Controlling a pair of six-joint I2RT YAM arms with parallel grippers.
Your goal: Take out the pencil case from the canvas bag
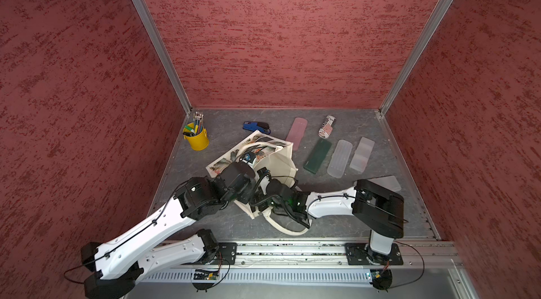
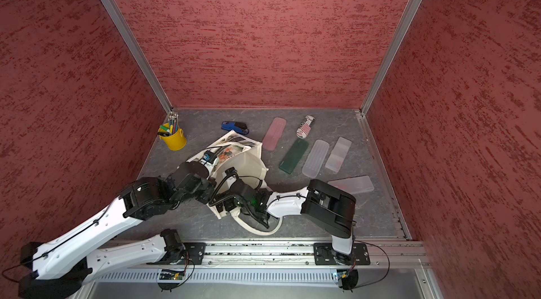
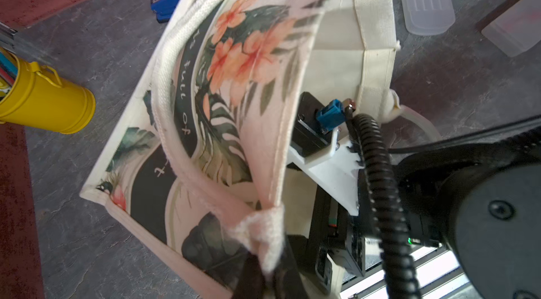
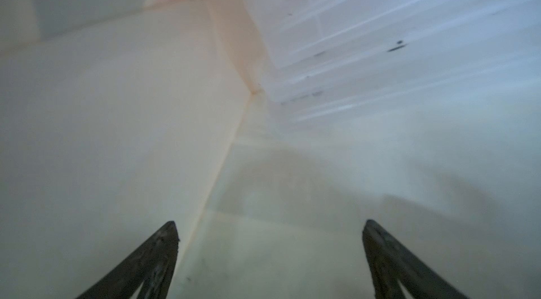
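The canvas bag [image 1: 276,158] lies tilted, floral on the near side in the left wrist view. My left gripper is shut on a knot of the bag's rim and white handle, holding it up. My right gripper is open inside the bag; in the right wrist view a translucent pencil case [image 4: 388,39] lies in the upper right, above and beyond the fingertips, against the bag's inner walls, with nothing between the fingers.
Yellow pen cup [image 1: 196,139] at back left, blue stapler [image 1: 255,127] behind the bag, several pencil cases such as the green one [image 1: 317,155] to the right. The front-left table is partly under my left arm.
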